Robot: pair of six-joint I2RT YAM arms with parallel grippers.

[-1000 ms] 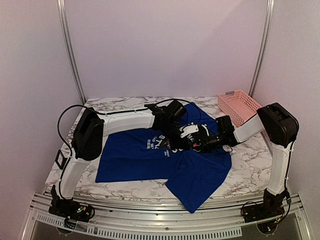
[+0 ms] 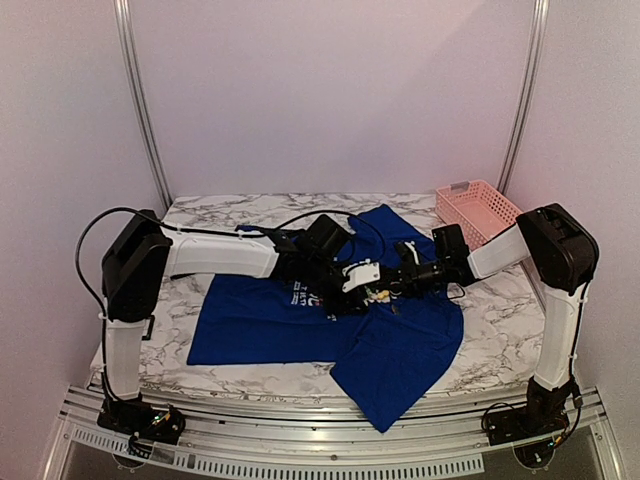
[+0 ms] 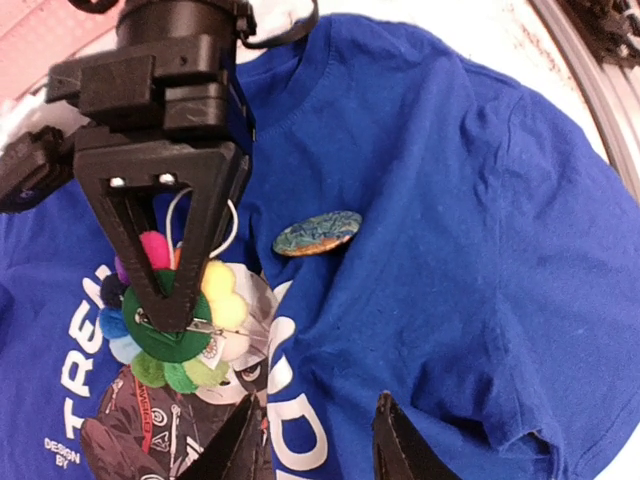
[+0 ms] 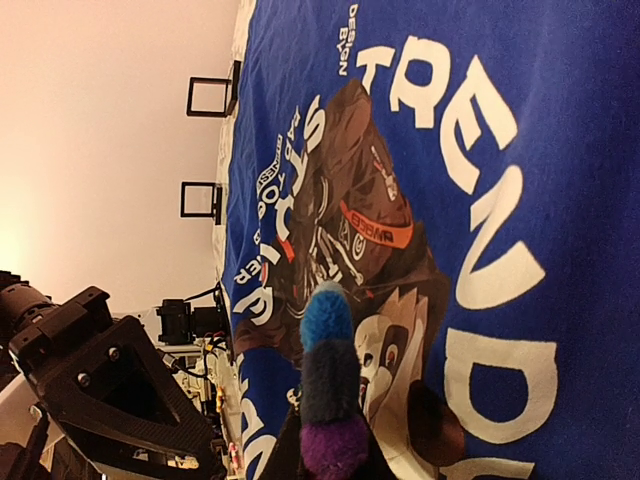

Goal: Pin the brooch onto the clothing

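Note:
The blue T-shirt (image 2: 260, 330) with white lettering and a printed figure (image 4: 390, 230) lies spread on the table. In the left wrist view my right gripper is shut on the brooch (image 3: 225, 300), a green disc ringed by coloured pompoms, held over the print. The brooch (image 4: 330, 380) shows edge-on in the right wrist view. My left gripper (image 2: 355, 290) hovers just left of it; in its own view its two fingertips (image 3: 388, 440) stand apart at the bottom, over cloth, with nothing visible between them.
A pink basket (image 2: 450, 210) stands at the back right. Bare marble table (image 2: 500, 340) shows around the shirt. Walls and metal rails border the workspace.
My left arm has drawn back to the left over the last second, away from the brooch. The right arm stays almost still with the brooch.

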